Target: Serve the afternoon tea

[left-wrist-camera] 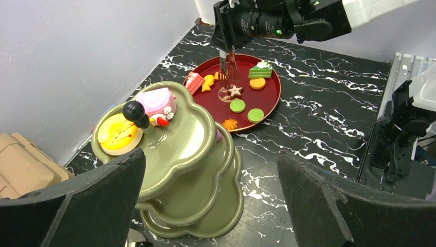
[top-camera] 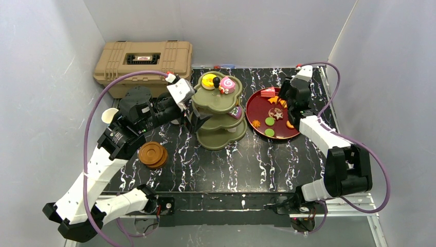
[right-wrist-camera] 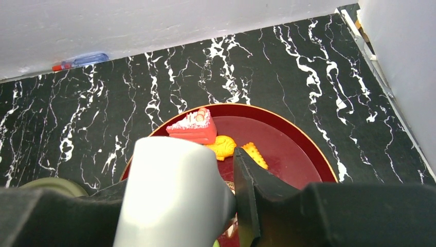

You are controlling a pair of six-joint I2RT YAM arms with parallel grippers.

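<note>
My left gripper stands open with nothing between its fingers, beside the green three-tier stand (top-camera: pixel 208 138). The top tier bears a yellow cake (left-wrist-camera: pixel 117 135), a pink cake (left-wrist-camera: pixel 158 101) and a small black-headed piece (left-wrist-camera: pixel 134 110). Over the round red tray (left-wrist-camera: pixel 273 98), my right gripper is shut on a fork-tipped utensil (left-wrist-camera: pixel 222 60). The utensil's pale rounded handle (right-wrist-camera: pixel 169 190) fills the middle of the right wrist view. Its prongs point down near a star biscuit (left-wrist-camera: pixel 235 91) and a yellow fish-shaped piece (left-wrist-camera: pixel 207 83). Whether they touch anything, I cannot tell.
The tray also carries a pink cake slice (right-wrist-camera: pixel 195 127), a green cake slice (left-wrist-camera: pixel 260 70) and green rounds (left-wrist-camera: pixel 255 115). A tan case (top-camera: pixel 139 62) stands back left. Brown coasters (top-camera: pixel 151 154) lie front left. The table's front middle (top-camera: pixel 231 170) is clear.
</note>
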